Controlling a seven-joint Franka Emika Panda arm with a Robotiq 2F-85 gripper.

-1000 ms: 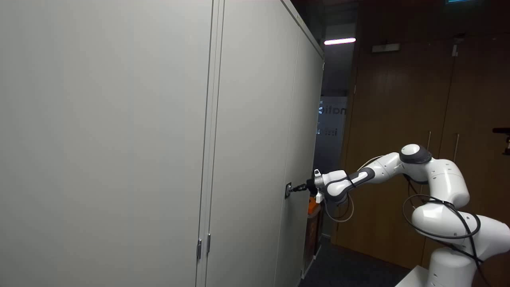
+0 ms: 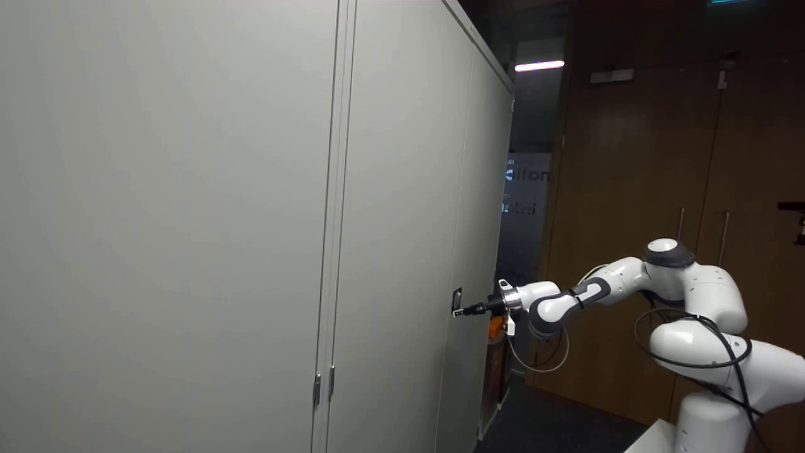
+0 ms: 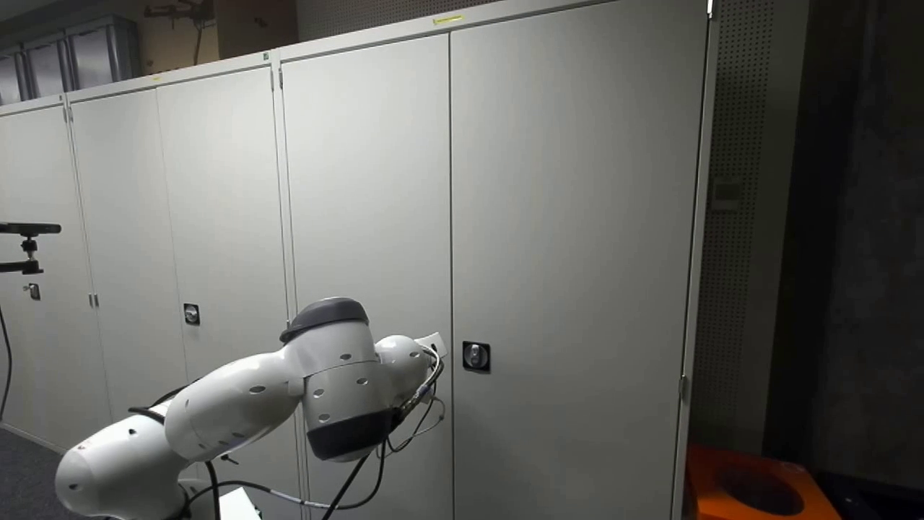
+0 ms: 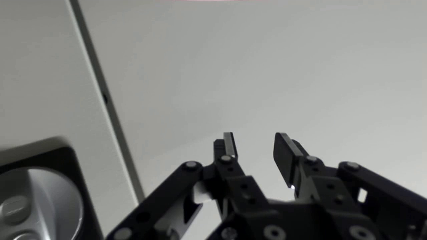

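A round silver turn handle [image 4: 44, 204] on a black square plate is set in a grey cabinet door. Only part of it shows, in the lower left of the wrist view; the whole handle [image 3: 476, 356] appears in exterior view 2. My gripper has its fingers parted, nothing between them. It faces the plain neighbouring door panel [image 4: 288, 72], across the seam from the handle. From exterior view 1, the gripper [image 2: 460, 312] overlaps the lower end of the handle plate [image 2: 457, 297]; contact with the door cannot be told. Exterior view 2 hides the fingers behind the arm.
Tall grey cabinets [image 3: 572, 173] form a flat wall before the arm. Another handle [image 3: 191, 313] is on a door farther left. An orange box [image 3: 753, 485] stands past the cabinet's right end. Cables [image 2: 543, 362] hang below the wrist.
My gripper has dropped from the middle of the handle plate to its lower end. The forearm and wrist have sunk and shifted slightly right in exterior view 1. The doors look unmoved.
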